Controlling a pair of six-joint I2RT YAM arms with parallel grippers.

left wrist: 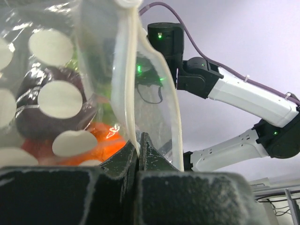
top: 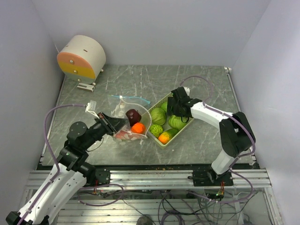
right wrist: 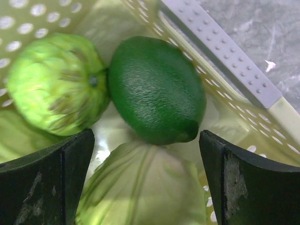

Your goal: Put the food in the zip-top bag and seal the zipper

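Note:
The clear zip top bag (top: 120, 110), dotted white with a blue zipper strip, lies left of centre. Inside it are a dark purple-red food piece (top: 133, 116) and an orange one (top: 138, 128). My left gripper is shut on the bag's edge, and the raised film fills much of the left wrist view. Over the green basket's far right part, my right gripper stands open, pointing down. A dark green oval food (right wrist: 159, 89) lies just beyond its fingers, with a pale green cabbage-like piece (right wrist: 145, 187) between and below them.
The perforated basket (top: 163, 144) holds several green foods and an orange-green papaya-like one (top: 167, 135); its wall (right wrist: 220, 51) runs close beside the dark green food. A round-topped drawer box (top: 82, 58) stands at the back left. Table around the front is clear.

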